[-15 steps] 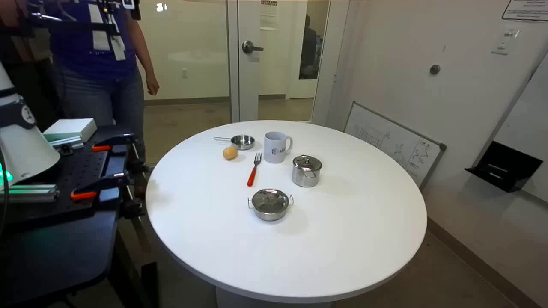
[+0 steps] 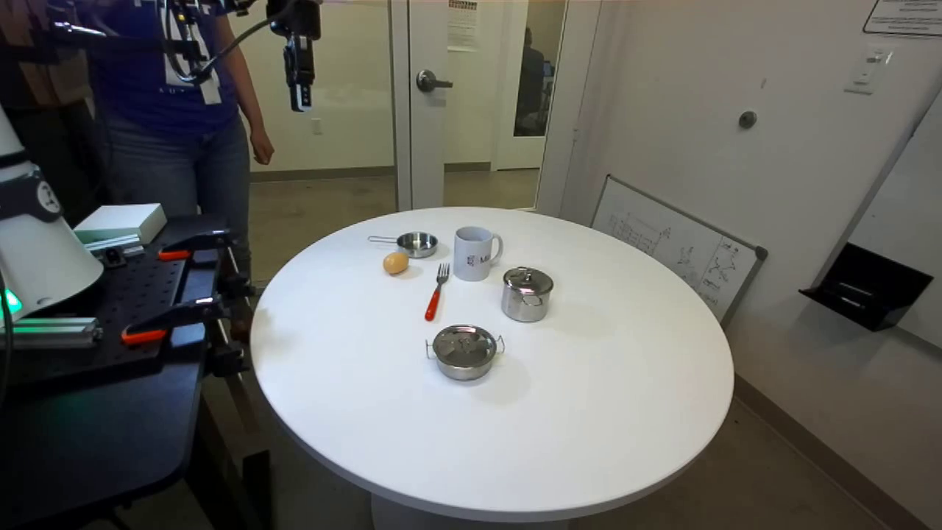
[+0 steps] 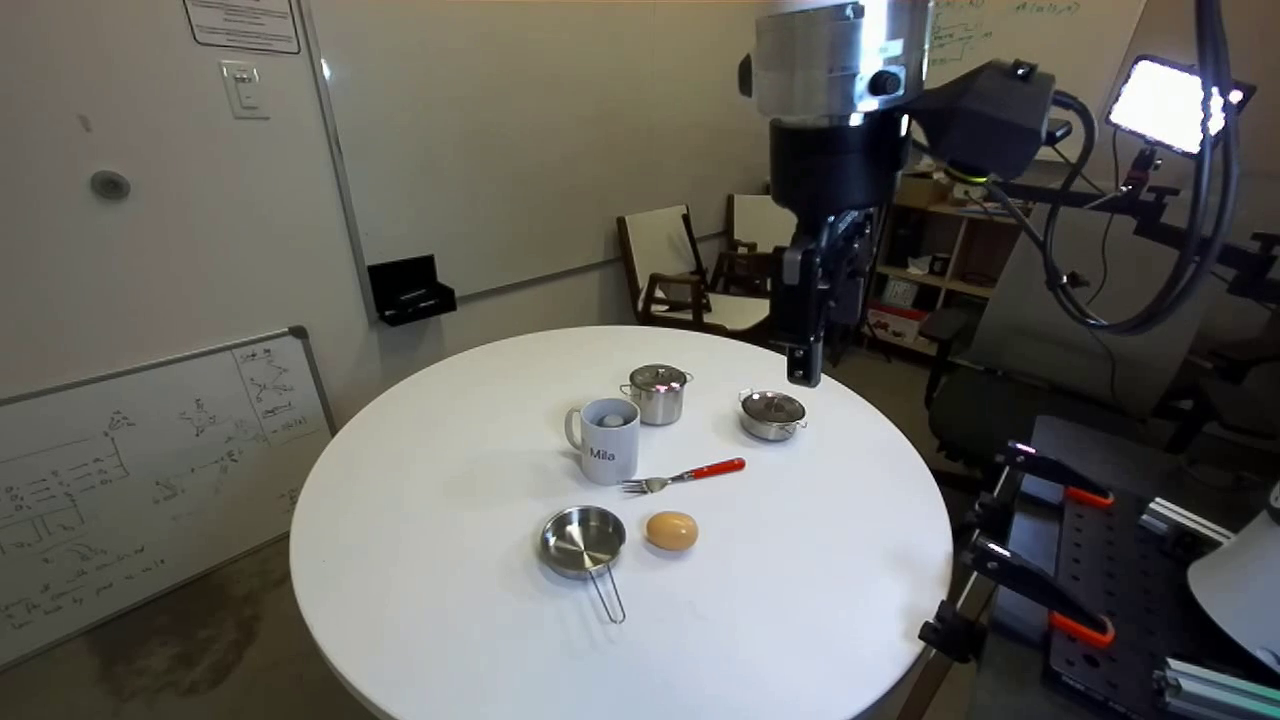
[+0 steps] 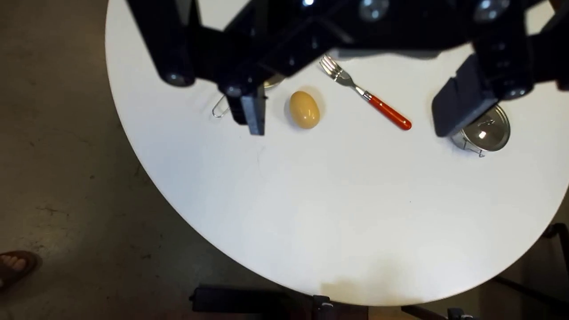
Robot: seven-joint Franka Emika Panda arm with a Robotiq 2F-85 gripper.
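Note:
My gripper hangs high above the white round table (image 4: 341,213), open and empty, its fingers wide apart in the wrist view. A brown egg (image 4: 304,110) lies on the table beside a small steel pan (image 3: 582,541) with a wire handle. Close by, a fork (image 3: 687,475) with a red handle lies flat. A white mug (image 3: 609,440) marked "Mila" stands upright, something rounded showing inside it. Two lidded steel pots are on the table: a taller pot (image 2: 527,294) and a shallow pot (image 2: 464,352), which one finger partly covers in the wrist view.
A black bench (image 2: 106,389) with orange-tipped clamps (image 2: 176,321) stands beside the table. Much of the tabletop around the objects is bare. A person (image 2: 168,106) stands behind the bench, and a whiteboard (image 2: 675,243) leans on the wall.
In exterior view 1 my gripper has come into sight at the upper left, where a second ago mostly its edge showed. The objects on the table have not moved.

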